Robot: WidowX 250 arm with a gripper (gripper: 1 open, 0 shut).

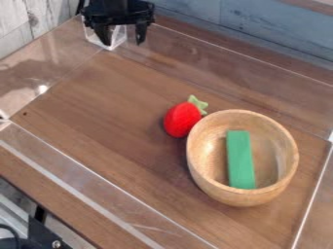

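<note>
A wooden bowl (274, 165) sits at the right of the table, holding a green block (240, 159) lying lengthwise inside it. A red toy strawberry (181, 121) with green leaves rests just left of the bowl. My black gripper (115, 31) is at the top left, far from both, over a clear, whitish object (99, 39) that it partly hides. Whether its fingers are open or shut on that object is unclear.
The wooden table (104, 126) is mostly bare in the middle and left. Wall panels (247, 29) run along the back, and clear strips edge the table.
</note>
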